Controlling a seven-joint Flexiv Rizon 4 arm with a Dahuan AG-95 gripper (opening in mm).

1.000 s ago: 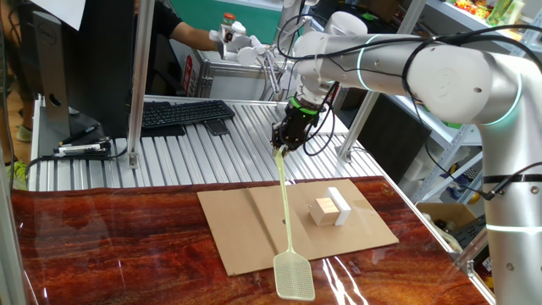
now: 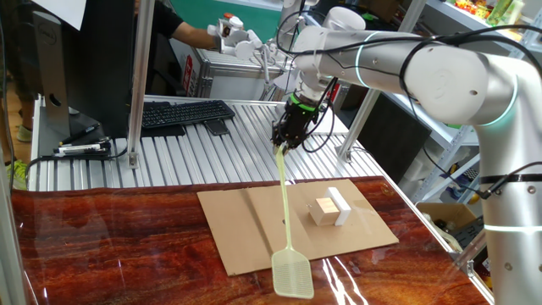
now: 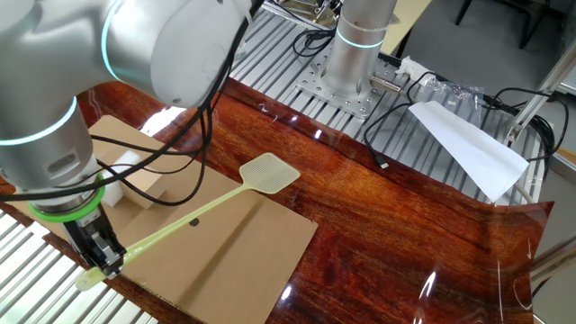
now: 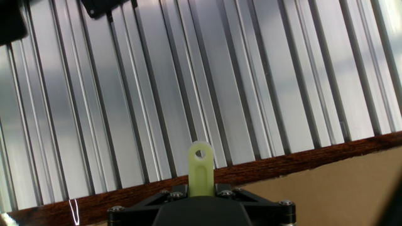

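Note:
A pale yellow-green fly swatter (image 2: pixel 288 207) is held near its handle end by my gripper (image 2: pixel 282 146), which is shut on it. Its mesh head (image 3: pixel 270 173) points away from the gripper, over the red-brown wooden tabletop (image 3: pixel 378 216). In the wrist view the holed handle end (image 4: pixel 201 164) sticks out between the two black fingers. A wooden block (image 2: pixel 323 212) with a white piece (image 2: pixel 338 206) against it stands on the flat cardboard (image 2: pixel 240 229), to one side of the swatter. Whether the swatter's head touches the table I cannot tell.
Behind the wooden top lies a ribbed metal surface (image 2: pixel 93 174) with a black keyboard (image 2: pixel 186 113) and a monitor. A white sheet (image 3: pixel 468 148) lies near the robot base. Cables hang along the arm. The left part of the wooden top is clear.
The swatter's head has shifted very slightly to the left in exterior view 1. The grip on the handle, the block and the cardboard look the same.

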